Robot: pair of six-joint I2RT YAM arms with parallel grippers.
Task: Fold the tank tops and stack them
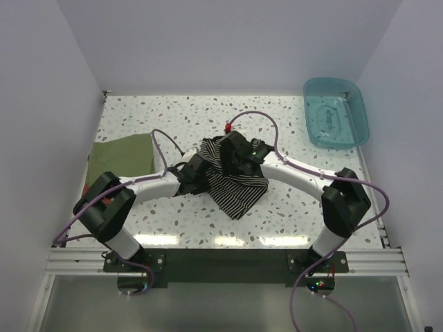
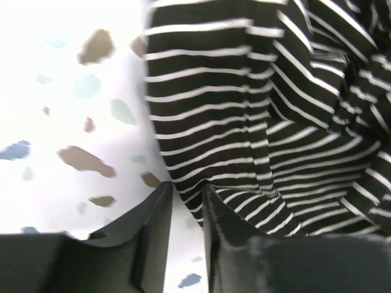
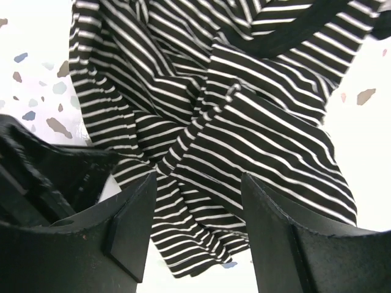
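A black-and-white striped tank top lies crumpled and spread at the middle of the table, partly hidden from above by both arms. At its left edge is my left gripper, its fingers part open, with a fold of the striped cloth reaching between the fingertips. My right gripper hangs open over the middle of the striped top; no cloth is gripped in it. To the left lies a flat, folded green garment, with a bit of red cloth showing under its edge.
A teal bin stands at the back right. My left gripper's dark body shows close beside the right one. Bare speckled table lies behind the top, and more along the front.
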